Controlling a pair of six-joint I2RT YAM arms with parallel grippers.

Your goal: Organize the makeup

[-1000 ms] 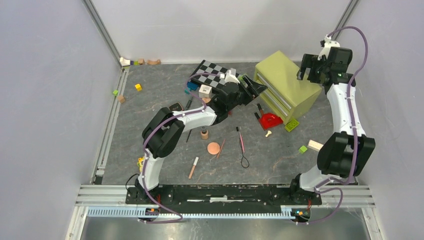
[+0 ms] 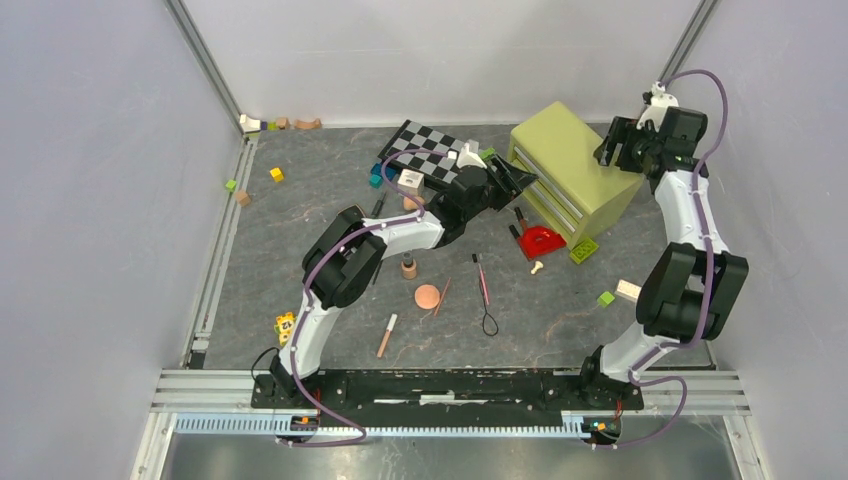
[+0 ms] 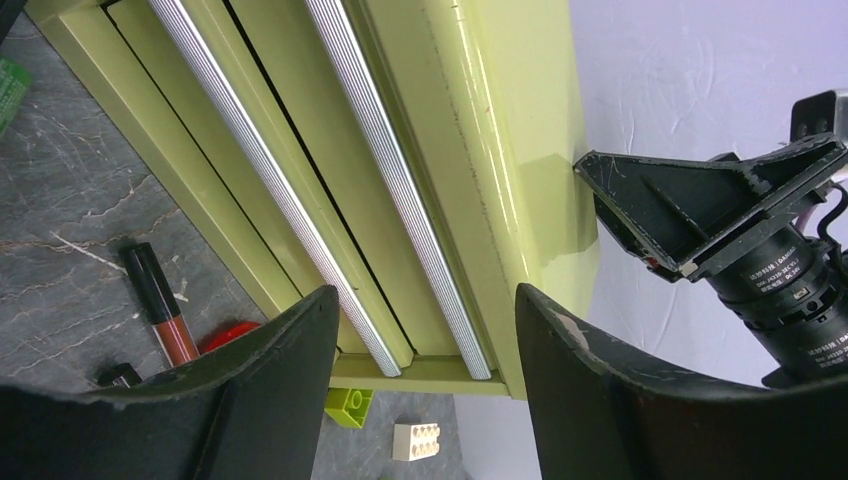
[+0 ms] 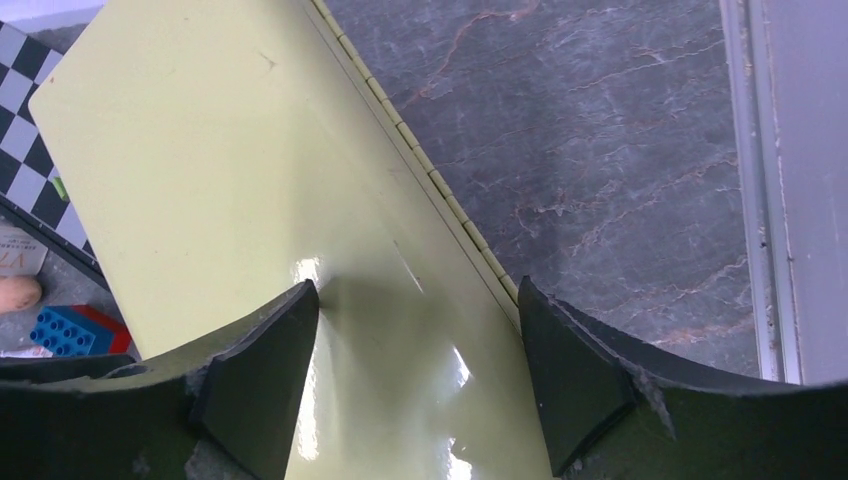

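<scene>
An olive-green drawer box point(image 2: 572, 165) stands at the back right, two silver drawer handles point(image 3: 390, 150) on its front. My left gripper point(image 2: 510, 178) is open in front of that face, its fingers either side of the handle area in the left wrist view, nothing between them. My right gripper point(image 2: 610, 150) is open over the box's top right, fingertips at the top surface beside its hinged edge. Makeup items lie on the floor: a pink compact point(image 2: 427, 297), a nude bottle point(image 2: 409, 269), pencils point(image 2: 442, 298), a white-capped stick point(image 2: 385, 336) and a lip gloss tube point(image 3: 160, 300).
A checkerboard point(image 2: 420, 140) with blocks lies at the back middle. A red dustpan point(image 2: 542, 241) and green brick point(image 2: 584, 251) sit by the box's front. The floor at left is mostly clear.
My left gripper and arm have shifted a little rightward, toward the drawer front. My right arm has shifted slightly over the box top.
</scene>
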